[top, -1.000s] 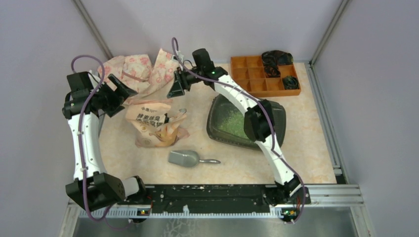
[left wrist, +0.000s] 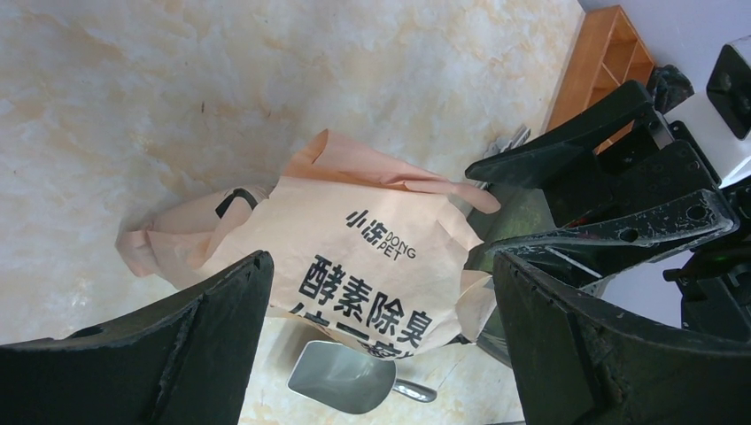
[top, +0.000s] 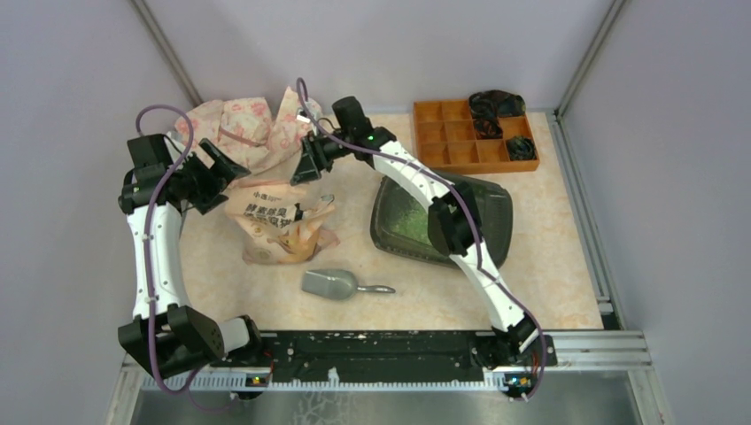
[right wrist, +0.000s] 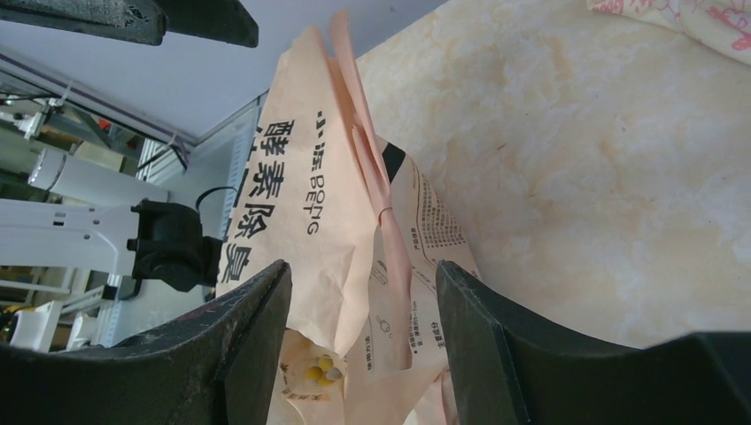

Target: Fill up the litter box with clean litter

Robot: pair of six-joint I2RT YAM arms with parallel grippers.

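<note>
A pale peach printed litter bag (top: 279,235) with a crumpled, folded top stands left of centre; in both wrist views its top (left wrist: 363,257) lies below the grippers. My left gripper (top: 221,181) is open at the bag's left, above it. My right gripper (top: 310,164) is open over the bag's back edge; in the right wrist view a folded upright strip of bag (right wrist: 390,266) stands between its fingers. A metal scoop (top: 329,283) lies in front of the bag. The dark green litter box (top: 398,239) sits to the right, partly hidden by my right arm, with green on its bottom.
An orange compartment tray (top: 438,150) with black bundles stands at the back right. Pink floral cloth (top: 243,124) lies at the back left. Table space (top: 558,266) is clear at the right and along the front.
My right gripper has moved left and slightly down toward the bag top. My left gripper has shifted slightly right and down. The bag, scoop and box look unchanged.
</note>
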